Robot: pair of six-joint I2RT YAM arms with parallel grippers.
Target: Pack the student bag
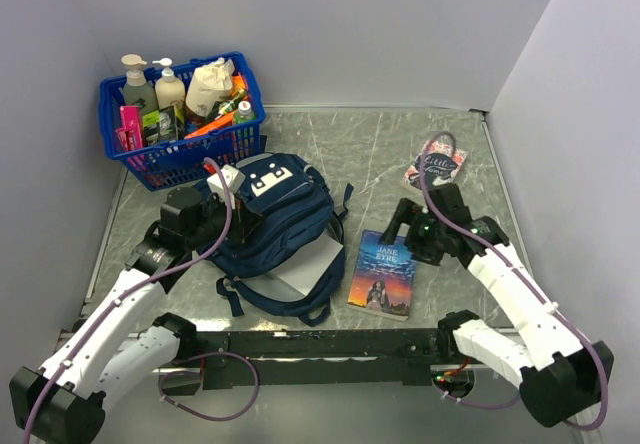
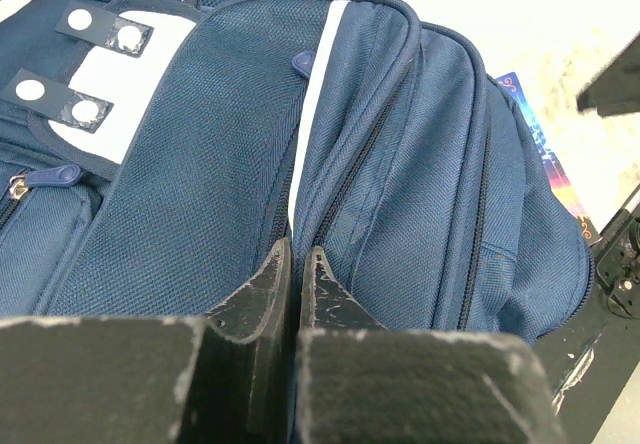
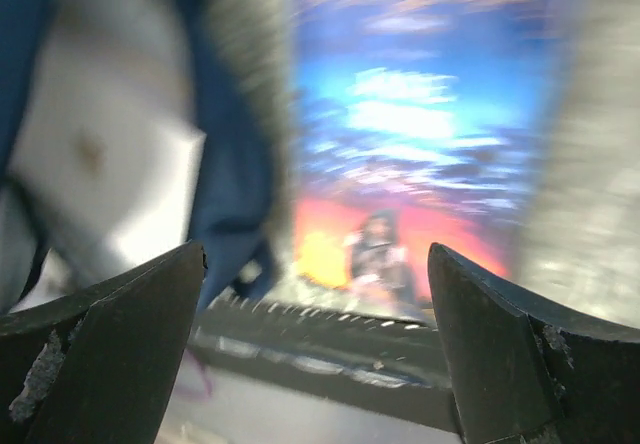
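The navy backpack (image 1: pixel 277 234) lies on the marble table with a pale silver flat item (image 1: pixel 302 264) inside its open compartment. My left gripper is shut on the backpack's fabric, which fills the left wrist view. The Jane Eyre book (image 1: pixel 380 272) lies cover up just right of the backpack, blurred in the right wrist view. My right gripper hangs open above that book, nothing between its fingers. The Little Women book (image 1: pixel 435 164) lies at the back right, partly behind the right arm's cable.
A blue basket (image 1: pixel 200 159) packed with bottles and packets stands at the back left, beside the backpack. The middle of the table's back is bare marble (image 1: pixel 335 134). Walls close in the table on the left, back and right.
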